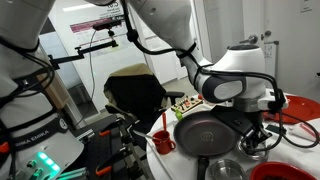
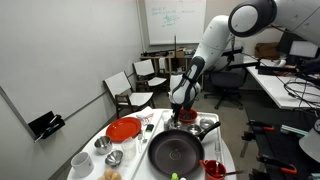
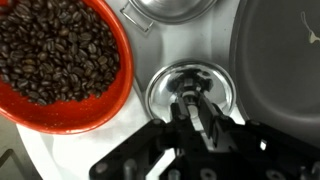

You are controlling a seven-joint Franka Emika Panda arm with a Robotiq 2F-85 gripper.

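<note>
In the wrist view my gripper points down over a shiny round metal dish or lid (image 3: 222, 92); which of the two it is, I cannot tell. The fingers are closed on a small dark piece (image 3: 189, 88) in front of the metal's centre. Whether that piece is joined to the metal is unclear. Exterior view 1 has the gripper (image 1: 258, 134) low at the right, just above the same round metal thing (image 1: 258, 153); the arm partly covers it. From exterior view 2 the fingertips are too small to make out.
A dark frying pan (image 1: 203, 132) lies just left of the gripper. A red bowl (image 3: 126, 92) of coffee beans and a metal pot (image 3: 172, 9) crowd the other sides. Farther left stands a red mug (image 1: 162, 143). At the back is a red plate (image 2: 124, 129).
</note>
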